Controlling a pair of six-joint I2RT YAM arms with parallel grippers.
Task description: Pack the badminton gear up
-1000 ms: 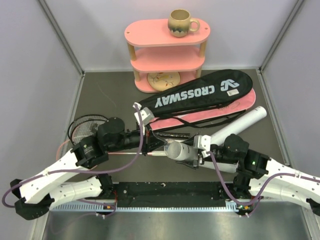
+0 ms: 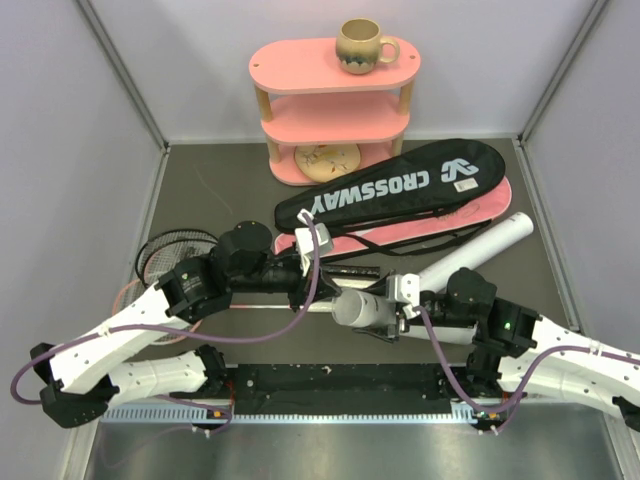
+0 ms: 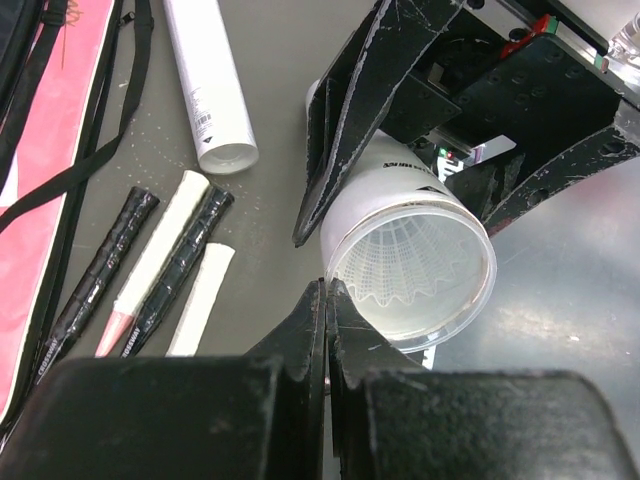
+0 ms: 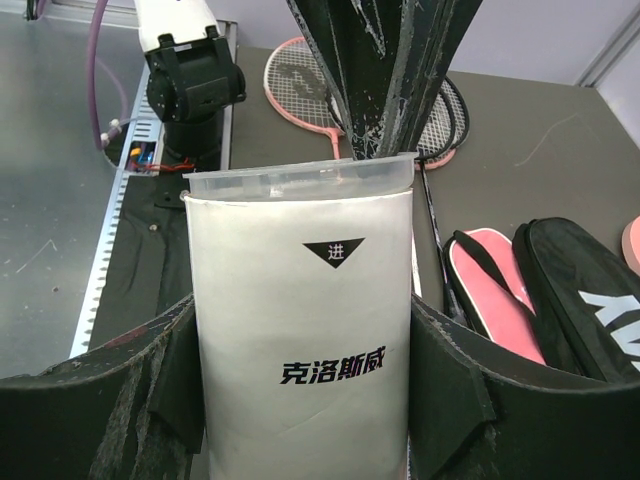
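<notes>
A white shuttlecock tube [image 4: 305, 330] is held off the table, with my right gripper [image 2: 382, 308] closed around its sides. In the left wrist view its clear-rimmed end [image 3: 415, 270] faces me, and a netted shuttlecock skirt [image 3: 410, 255] shows inside. My left gripper is shut, its tips right at the tube's rim; nothing shows between them. Whether they touch the rim I cannot tell. A black racket bag [image 2: 400, 185] lies over a pink one [image 2: 485, 205] at the back. Rackets [image 2: 180, 255] rest at the left, partly hidden by my left arm.
Another white tube [image 2: 480, 250] lies on the right. Several racket handles [image 3: 175, 235] are side by side near the middle. A pink shelf [image 2: 330, 120] with a mug [image 2: 358, 48] stands at the back. Bare table [image 2: 215, 185] shows at the left rear.
The left gripper has moved right and turned slightly, bringing its tips closer over the tube's end. The right arm and the held tube have hardly moved.
</notes>
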